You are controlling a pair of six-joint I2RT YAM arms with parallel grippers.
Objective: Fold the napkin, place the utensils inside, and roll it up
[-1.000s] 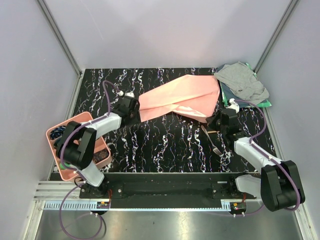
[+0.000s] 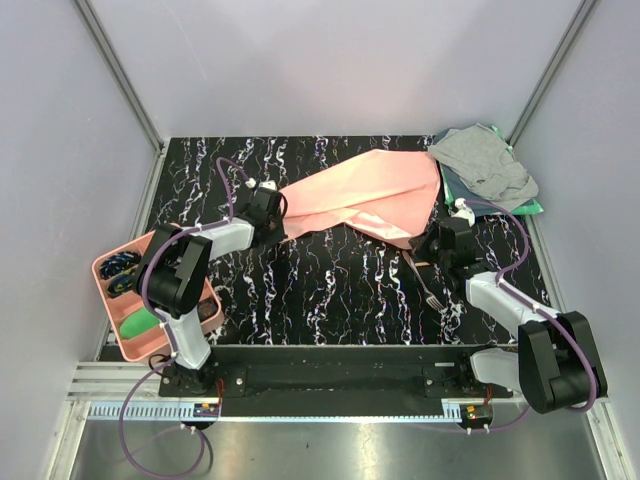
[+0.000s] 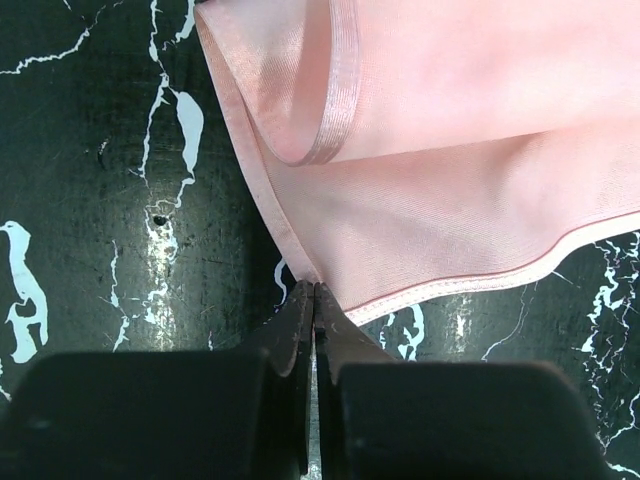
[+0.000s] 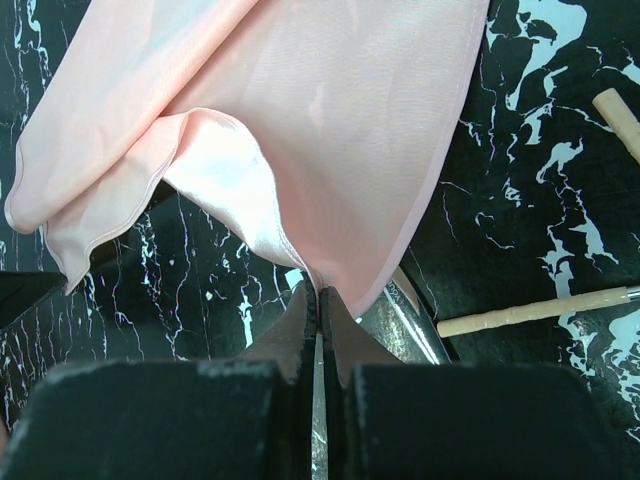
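Note:
The pink napkin (image 2: 360, 190) lies partly folded across the table's back middle. My left gripper is shut at the napkin's near-left corner (image 3: 400, 220), its tips on the hemmed edge. My right gripper is shut on the napkin's near-right corner, where a rippled flap (image 4: 230, 170) rises to the tips. A metal utensil (image 4: 415, 325) lies partly under that corner; a fork (image 2: 430, 298) shows in the top view. Wooden-handled utensils (image 4: 530, 311) lie to the right.
A pink divided bin (image 2: 135, 345) with contents stands at the left, partly under my left arm. A stack of grey, blue and green cloths (image 2: 470, 155) lies at the back right. The front middle of the table is clear.
My left gripper has shifted slightly right at the napkin's left corner. The right arm and the napkin look nearly unchanged.

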